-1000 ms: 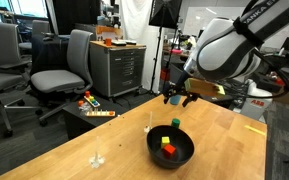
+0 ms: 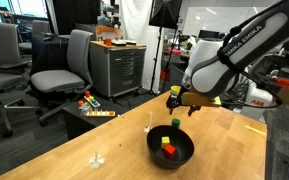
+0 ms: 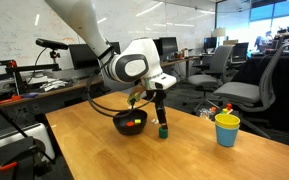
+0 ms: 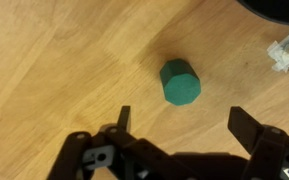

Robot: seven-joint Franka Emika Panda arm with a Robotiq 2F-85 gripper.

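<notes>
A dark green block (image 4: 180, 82) stands on the wooden table, centred between the widely parted fingers in the wrist view. My gripper is open and points down, with nothing held. From the side, the green block (image 2: 175, 122) shows below the gripper (image 2: 192, 104), with a gap between them. A black bowl (image 2: 186, 153) beside the green block holds a yellow block (image 2: 166, 141) and a red block (image 2: 170, 150). In the second exterior view the green block (image 3: 163, 131) sits to the right of the bowl (image 3: 130, 127).
Stacked yellow and blue buckets (image 3: 226, 134) stand to the right of the green block in the second exterior view. A small white item (image 4: 284, 52) lies by the bowl's edge. The near part of the table (image 3: 134, 160) is bare.
The arm has come down and shifted slightly to the right in exterior view 1, bringing the gripper closer to the table. Block and bowl have stayed in place.
</notes>
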